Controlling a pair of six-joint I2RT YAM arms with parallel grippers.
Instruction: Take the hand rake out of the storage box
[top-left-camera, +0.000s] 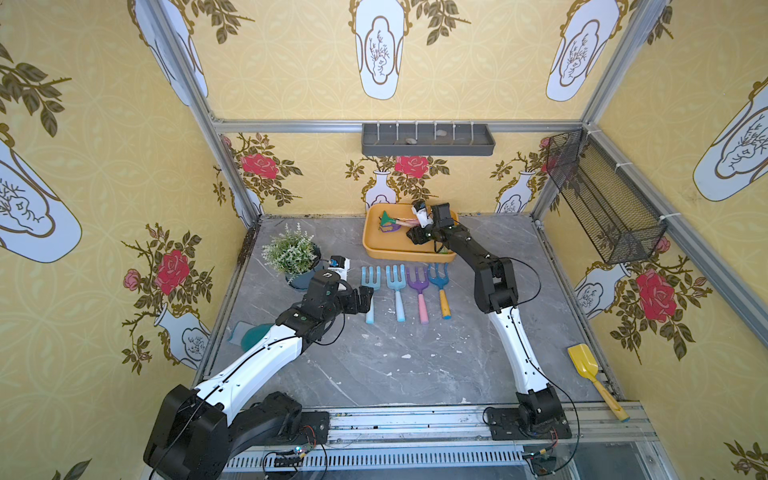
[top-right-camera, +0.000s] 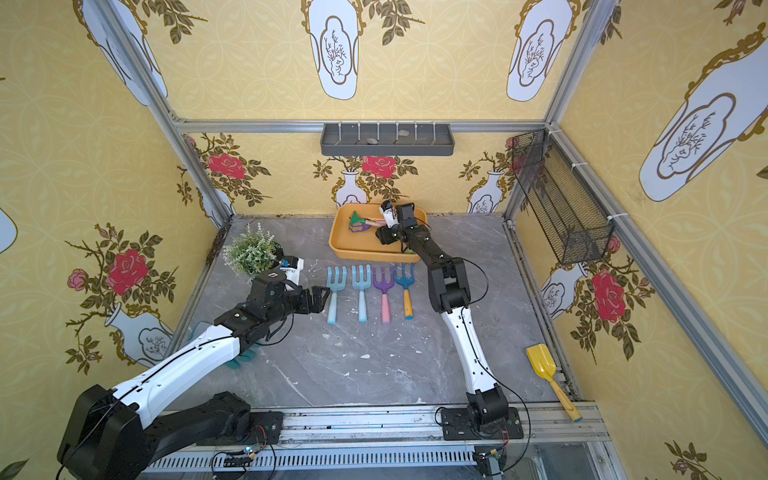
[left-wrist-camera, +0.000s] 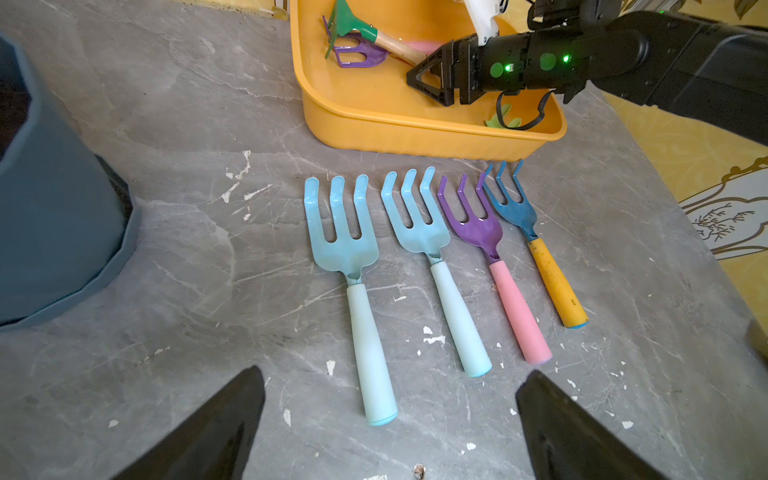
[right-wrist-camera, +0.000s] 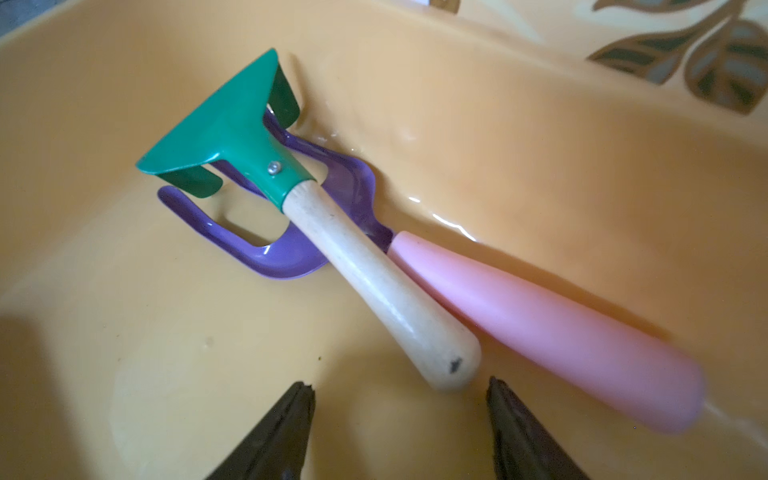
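Note:
In the orange storage box (top-left-camera: 379, 247) at the back, a hand rake with green head (right-wrist-camera: 208, 120) and wooden handle (right-wrist-camera: 360, 272) lies across a purple fork with pink handle (right-wrist-camera: 544, 328). My right gripper is over the box floor, its fingers apart just short of the wooden handle's end, nothing seen between them. My left gripper hovers open and empty over the table near the plant pot, facing a row of hand forks: two light blue (left-wrist-camera: 368, 352), one purple-and-pink (left-wrist-camera: 518, 312), one blue-and-yellow (left-wrist-camera: 556, 284).
A plant pot (left-wrist-camera: 48, 208) stands at the left, a teal object (top-left-camera: 256, 336) lies behind my left arm, and a yellow scoop (top-left-camera: 585, 360) is at the front right. A grey rack (top-left-camera: 428, 148) and wire basket (top-left-camera: 608, 208) hang on the walls. The front middle of the table is clear.

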